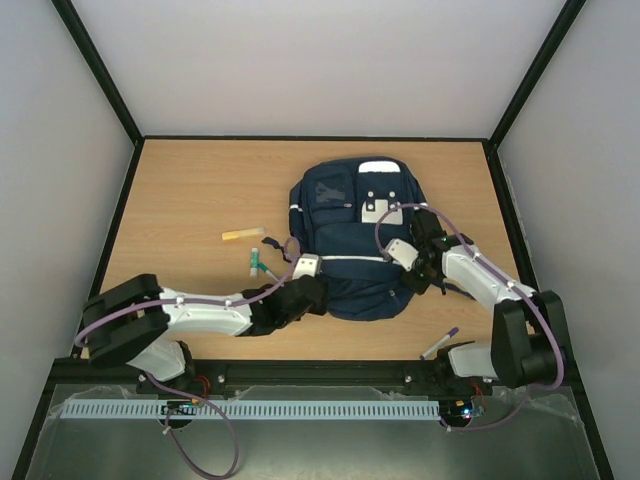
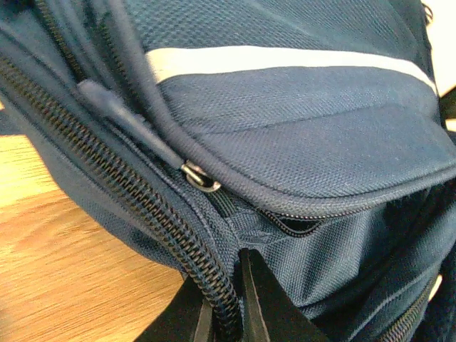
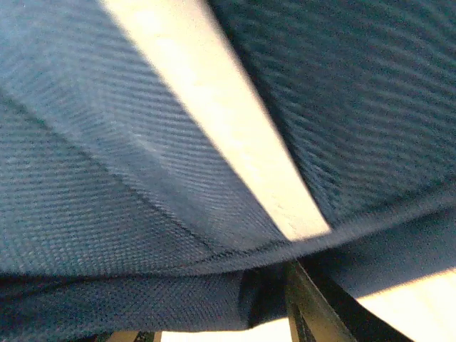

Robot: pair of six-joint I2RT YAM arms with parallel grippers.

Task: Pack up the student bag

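The navy backpack (image 1: 345, 240) lies on the wooden table, its pocket side up and its lower end toward me. At its lower left side, my left gripper (image 1: 318, 295) is shut on the zippered edge (image 2: 135, 182), seen close in the left wrist view. A zipper pull (image 2: 199, 177) lies beside that edge. My right gripper (image 1: 410, 275) is at the bag's right side. Its fingers (image 3: 313, 306) stand apart in the right wrist view, with a fold of navy fabric (image 3: 178, 299) between or just in front of them; whether they touch it I cannot tell.
Left of the bag lie a yellow stick-like item (image 1: 243, 234) and a small green-and-white tube (image 1: 254, 262). A white marker with a purple end (image 1: 440, 343) rests near the front right edge. The table's back left part (image 1: 180, 220) is clear.
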